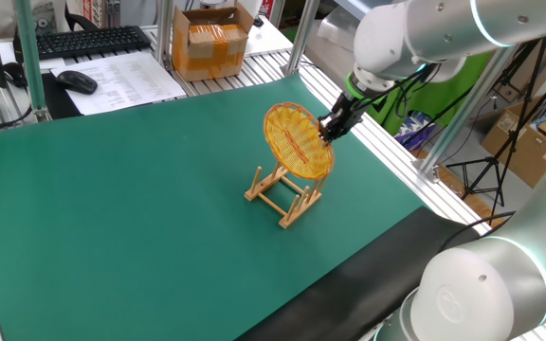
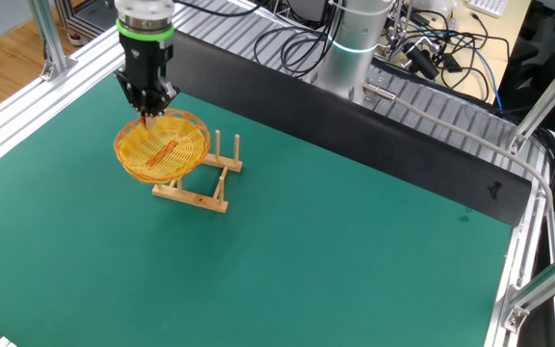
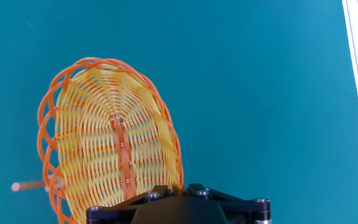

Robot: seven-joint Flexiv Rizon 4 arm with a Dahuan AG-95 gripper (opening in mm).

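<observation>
A round yellow woven basket (image 1: 298, 141) with an orange braided rim stands tilted at the wooden rack (image 1: 286, 220). My gripper (image 1: 326, 134) is at the basket's upper edge, on the side away from the rack's free pegs. In the wrist view the basket (image 3: 104, 137) shows its inside, and its near rim runs between the fingertips of the gripper, which looks shut on it. From the other side, the basket (image 2: 162, 146) hides part of the rack (image 2: 193, 198); whether its lower edge rests between pegs cannot be told.
Around the rack the green mat (image 1: 140, 208) is bare. A black strip (image 2: 355, 135) lies along the robot base side. Aluminium rails (image 2: 27, 118) border the table. A cardboard box (image 1: 209, 45), keyboard and mouse lie beyond the mat.
</observation>
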